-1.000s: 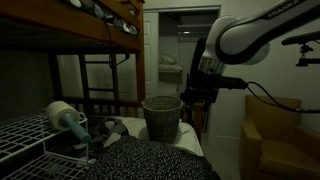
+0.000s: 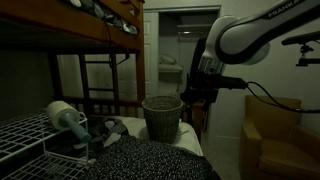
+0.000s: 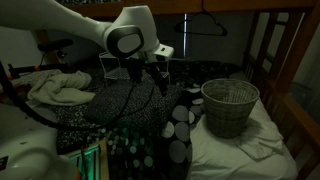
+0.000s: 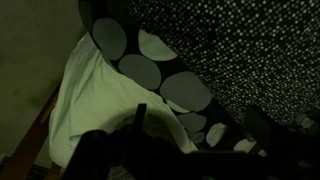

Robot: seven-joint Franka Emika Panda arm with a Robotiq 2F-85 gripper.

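Note:
A woven basket (image 2: 162,120) stands upright on the pale bedding; in the second exterior view the same basket (image 3: 229,108) is to the right of the arm. My gripper (image 2: 196,102) hangs in the air just right of the basket in the first exterior view, and the gripper (image 3: 153,76) is above the dark bedding in the second. At the bottom of the wrist view, two dark fingers (image 4: 140,122) stand well apart, with bedding visible between them. Nothing shows held. A dim rounded shape beside the left finger is too dark to identify.
A wire rack (image 2: 25,142) with a pale cylindrical object (image 2: 64,114) on it stands at the left. Speckled dark fabric (image 2: 150,162) covers the foreground. Wooden bunk framing (image 2: 75,32) overhangs the bed, and an armchair (image 2: 282,140) is at the right.

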